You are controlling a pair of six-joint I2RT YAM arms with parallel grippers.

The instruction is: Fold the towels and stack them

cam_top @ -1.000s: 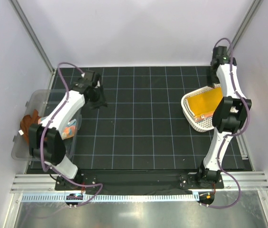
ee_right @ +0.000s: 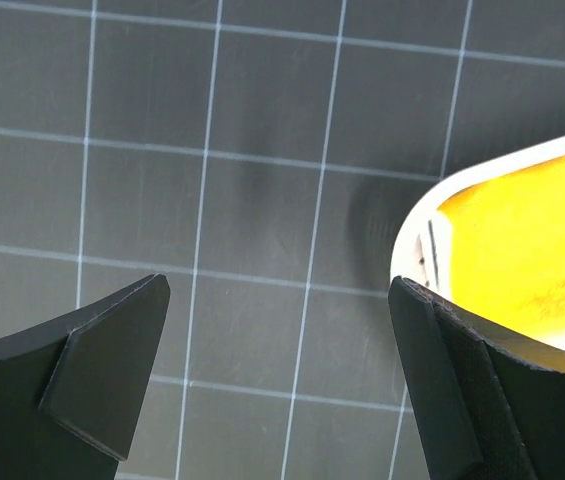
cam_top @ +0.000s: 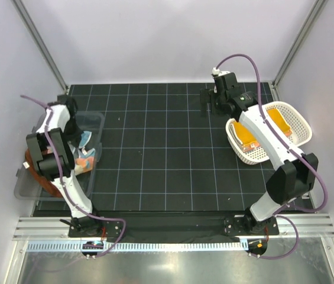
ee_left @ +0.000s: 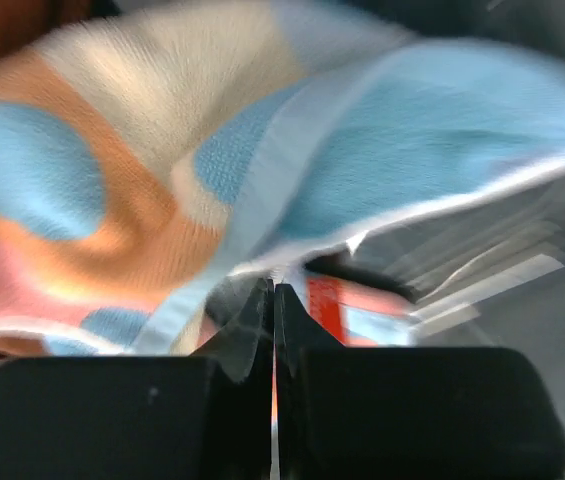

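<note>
A multicoloured towel [cam_top: 85,161] with blue and orange patches lies crumpled in the grey bin [cam_top: 100,137]. In the left wrist view this towel [ee_left: 142,140] fills the upper left, partly blurred. A brown towel [cam_top: 44,180] lies at the bin's left side, partly hidden by the arm. Over the bin, my left gripper is shut; nothing shows between its fingers, and the cloth appears beyond the tips. My right gripper stands open and empty above the dark table, left of the white basket [cam_top: 230,137]. Folded yellow cloth [cam_top: 243,135] lies inside that basket.
Between bin and basket the gridded table [cam_top: 167,148] is bare. Side walls stand close behind both containers. The right forearm [cam_top: 267,130] passes over the basket and hides part of it.
The left gripper has moved left from over the table to the bin. The right gripper has come left from the basket's far side to the table beyond its left edge.
</note>
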